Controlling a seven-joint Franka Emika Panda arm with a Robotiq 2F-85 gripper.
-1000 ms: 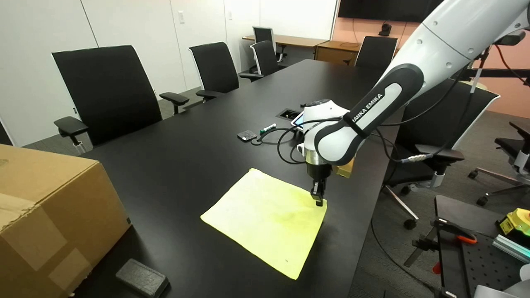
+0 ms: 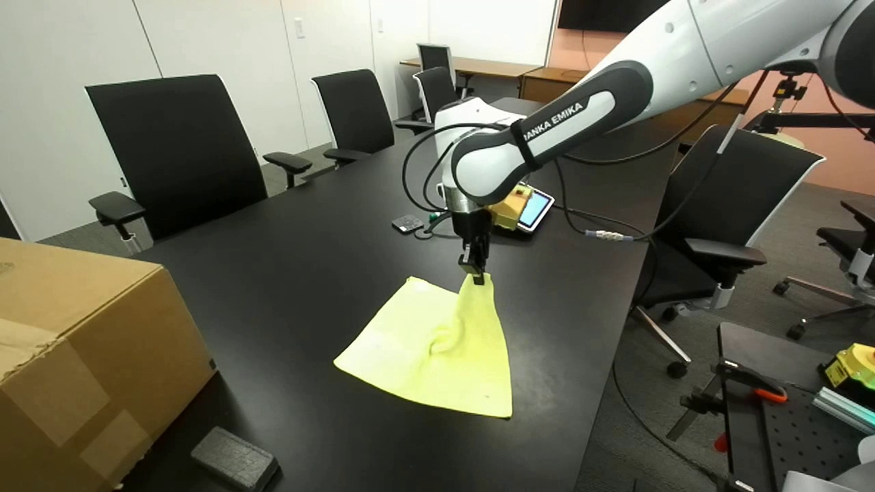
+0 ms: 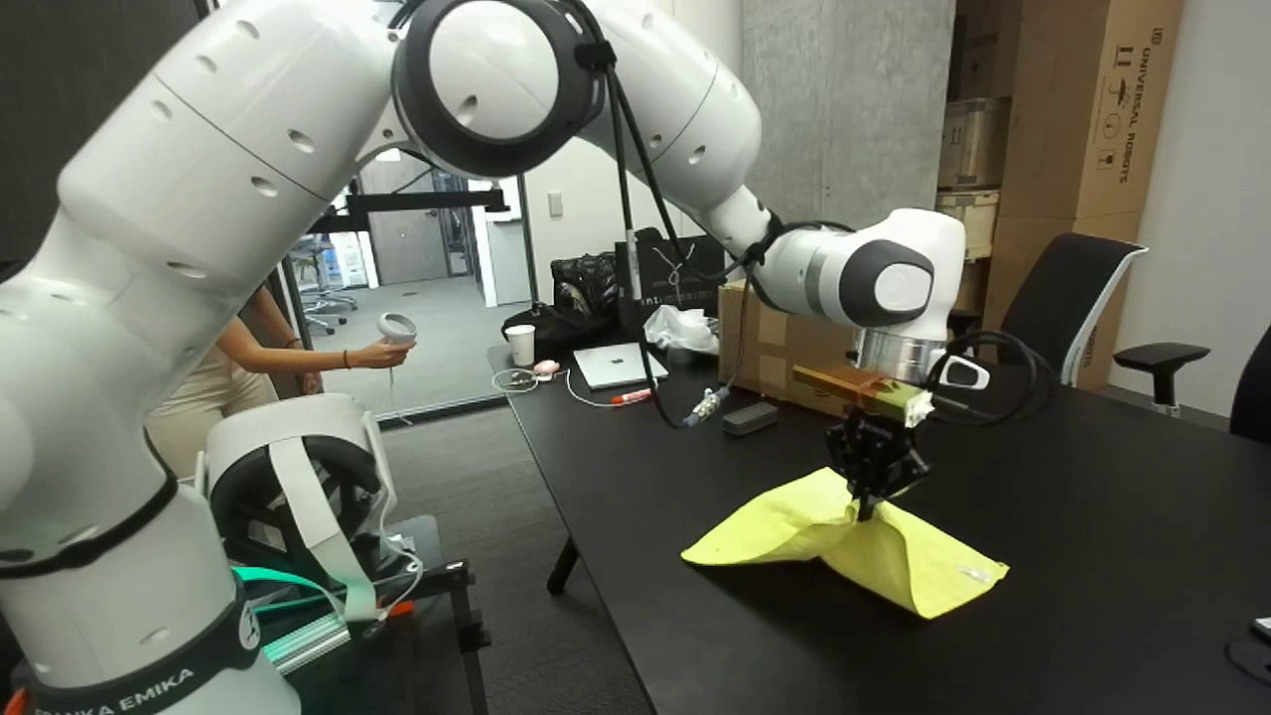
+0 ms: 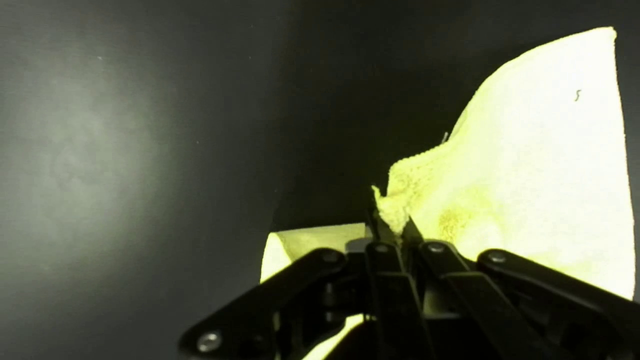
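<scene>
A yellow cloth (image 2: 410,348) lies partly on the black table, with one corner lifted off it. My gripper (image 2: 477,277) is shut on that raised corner, and a fold runs down from it. In exterior view 2 the cloth (image 3: 917,554) rises to a peak under my gripper (image 3: 867,506), its sides sloping away to left and right. The wrist view has a small tuft of cloth poking out between the fingertips, while the wide part of the cloth (image 4: 558,162) spreads to the right. The black fingers hide part of it there.
A cardboard box (image 2: 106,361) and a dark grey eraser block (image 2: 235,459) are at the near left of the table (image 2: 328,270). Behind the arm sit a small black device (image 2: 407,224) and a tablet (image 2: 537,209). Bare table surrounds the cloth.
My gripper has moved up and away toward the table's far side and left, pulling the cloth's corner with it. The cloth, flat before, is now folded and partly raised.
</scene>
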